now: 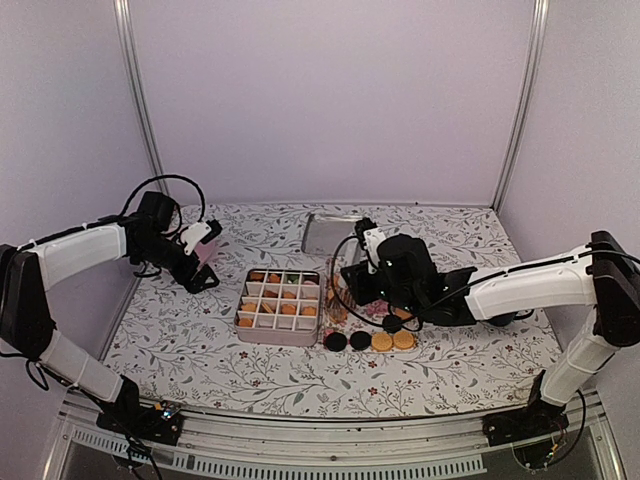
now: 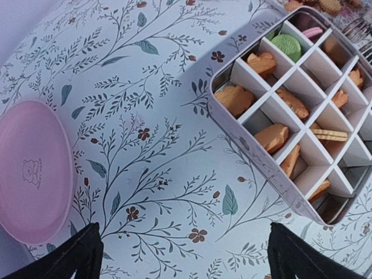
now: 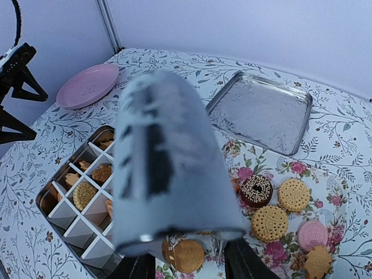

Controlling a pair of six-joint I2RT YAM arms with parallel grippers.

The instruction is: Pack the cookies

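Note:
The divided cookie box (image 1: 278, 332) holds cookies in many compartments, among them a green macaron (image 2: 286, 47) and sandwich cookies (image 2: 329, 135). My left gripper hangs open at the left, over the table beside the box, with nothing between its fingers. My right gripper is over the floral cookie mat (image 3: 283, 171), right of the box; the right wrist view is largely blocked by the blurred metal tongs it holds. Its fingertips stand apart above a round cookie (image 3: 189, 256). More cookies lie on the mat, including a sprinkled chocolate ring (image 3: 256, 190) and a pink cookie (image 3: 313, 235).
An empty metal tray (image 3: 261, 110) stands at the back. A pink plate (image 3: 87, 87) lies at the far left. Dark and golden round cookies (image 1: 382, 340) line the front of the mat. The table's front is mostly clear.

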